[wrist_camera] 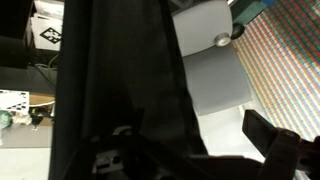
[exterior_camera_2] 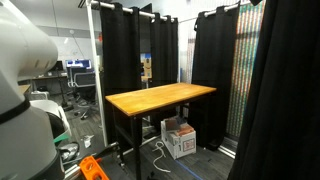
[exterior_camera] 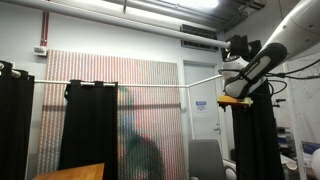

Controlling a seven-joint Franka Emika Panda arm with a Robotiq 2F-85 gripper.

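In the wrist view my gripper stands open, its dark fingers apart at the lower edge. The right finger point(wrist_camera: 264, 132) shows against the pale floor, while the left one blends into a black curtain point(wrist_camera: 135, 70). No object is visible between them. In exterior view 1 the white arm point(exterior_camera: 289, 38) reaches in from the upper right, with an orange part point(exterior_camera: 234, 100) near its end; the gripper itself is hard to make out against the dark curtain there. A bare wooden table point(exterior_camera_2: 160, 98) stands in exterior view 2.
A grey chair point(exterior_camera: 206, 158) stands beside the curtain point(exterior_camera: 257, 140). Under the table sits a white-and-orange box point(exterior_camera_2: 179, 139), with cables on the floor nearby. Black curtains point(exterior_camera_2: 122, 50) hang around the table. The tabletop is clear.
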